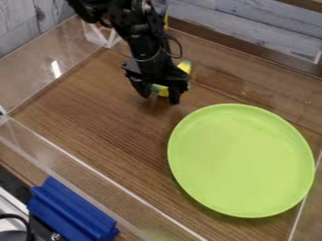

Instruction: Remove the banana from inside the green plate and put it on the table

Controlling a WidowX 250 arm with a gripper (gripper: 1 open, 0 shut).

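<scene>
The green plate (242, 162) lies empty at the right of the table. Behind it and to the left, the yellow banana (185, 67) rests on the wooden table (101, 118), mostly hidden by my black gripper (160, 96). A yellow end shows past the gripper's right side, and a little yellow-green shows low between the fingers. The gripper points down over the banana with its fingertips low, close to the table top. Whether the fingers still press on the banana cannot be made out.
Clear walls run along the table's left and front edges, and a wooden ledge with pale boards stands at the back. A blue object (70, 215) sits outside at the lower left. The left and middle of the table are bare.
</scene>
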